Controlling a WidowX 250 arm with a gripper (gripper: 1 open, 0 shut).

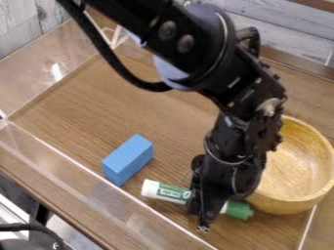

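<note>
My black gripper (206, 203) is down at the front right of the wooden table, shut on a white and green tube-like object (166, 192) that lies crosswise, its green end showing to the right of the fingers. The fingertips partly hide the middle of it.
A blue block (128, 158) lies to the left of the gripper. A yellow-orange bowl (298, 161) stands at the right, close beside the gripper. The table (92, 117) is clear at the back left; its raised front edge runs along the lower left.
</note>
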